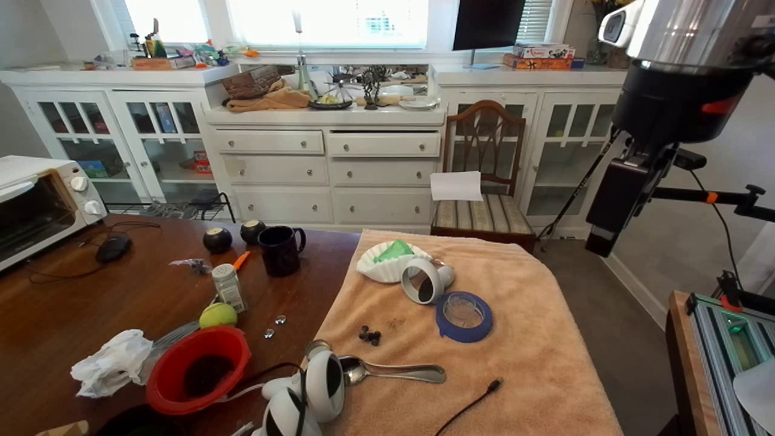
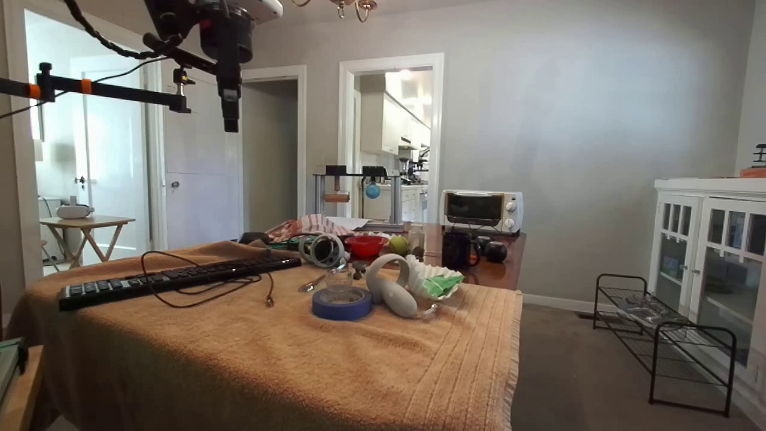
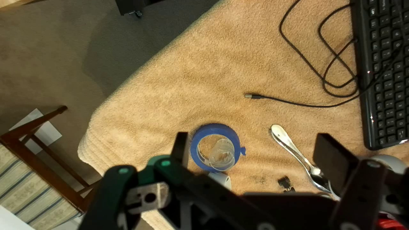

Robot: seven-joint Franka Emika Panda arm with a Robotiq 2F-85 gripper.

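My gripper is open and empty, held high above the towel-covered end of the table. Both fingers show in the wrist view, spread wide apart. Below them a roll of blue tape (image 3: 232, 134) lies flat on the towel, with a clear plastic cup (image 3: 222, 154) inside its ring. A silver spoon (image 3: 289, 143) and a small black piece (image 3: 284, 182) rest to the left of the roll. In the first exterior view a white ring-shaped controller (image 1: 410, 289) sits between the tape and a white fluted dish (image 1: 374, 269) with something green in it.
A black keyboard (image 2: 179, 279) and its loose cable (image 3: 303, 103) lie on the towel (image 2: 287, 359). On the bare wood stand a red bowl (image 1: 161, 385), a tennis ball (image 1: 218, 315), a dark mug (image 1: 280, 254) and a toaster oven (image 1: 36, 211). The towel's outer corner is clear.
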